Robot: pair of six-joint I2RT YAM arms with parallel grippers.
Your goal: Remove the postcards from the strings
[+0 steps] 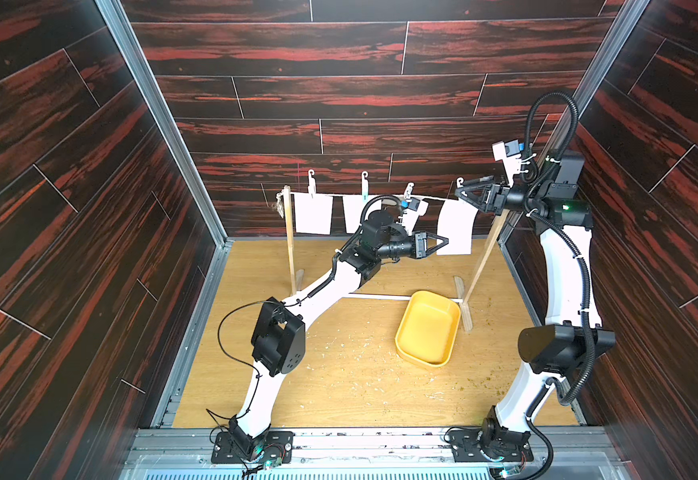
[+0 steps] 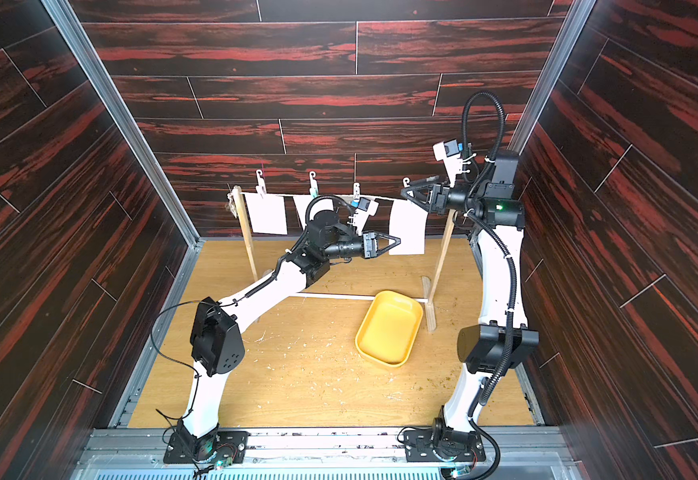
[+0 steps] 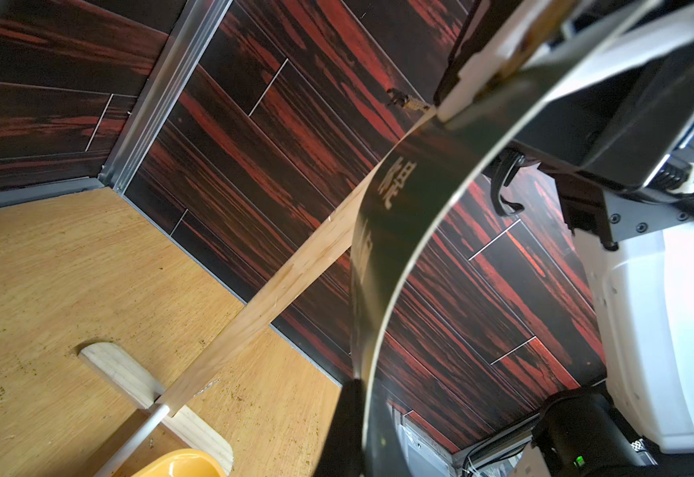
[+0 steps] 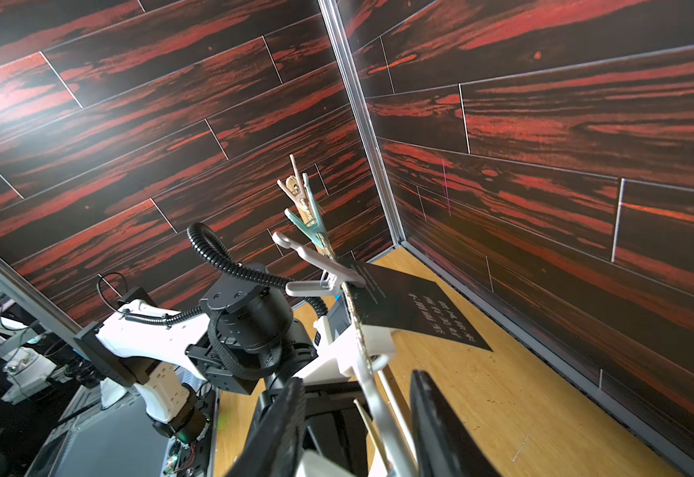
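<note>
A white-backed postcard (image 1: pixel 455 228) hangs at the right end of the string. My left gripper (image 1: pixel 447 238) is shut on its left edge; in the left wrist view the dark printed card (image 3: pixel 418 190) bows strongly. At the card's top, my right gripper (image 1: pixel 458 192) is shut on the white hooked clip (image 1: pixel 460 182); its blurred fingers (image 4: pixel 434 421) flank the string in the right wrist view. Further left, two more postcards (image 1: pixel 313 214) hang from clips. Behind the left arm is another clip (image 1: pixel 408 190), with a dark card (image 4: pixel 418 306) beneath it in the right wrist view.
A yellow bin (image 1: pixel 427 328), empty, stands on the table below the right side of the string. Wooden posts (image 1: pixel 289 240) hold the string at both ends, joined by a low white bar (image 1: pixel 377 297). The front left table is clear apart from small scraps.
</note>
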